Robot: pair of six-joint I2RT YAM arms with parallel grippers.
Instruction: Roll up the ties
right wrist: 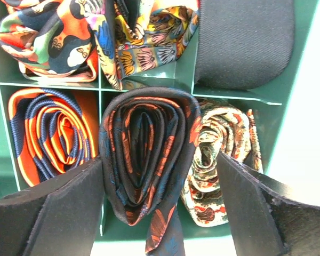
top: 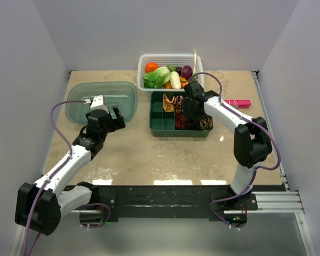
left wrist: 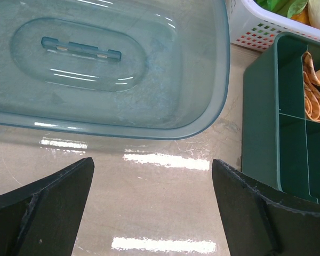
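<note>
My right gripper (top: 192,109) is over the green divided box (top: 162,132). In the right wrist view its fingers stand apart either side of a dark rolled tie (right wrist: 144,149) with orange pattern and a tail hanging down; whether they touch it I cannot tell. Other rolled ties fill compartments around it: orange-navy (right wrist: 53,133), floral (right wrist: 218,138) and several more. My left gripper (top: 116,118) is open and empty above the clear tray (left wrist: 96,106), near its front right.
A white basket of vegetables (top: 170,77) stands behind the box. A red package (top: 237,103) lies at the right. The front of the table is clear.
</note>
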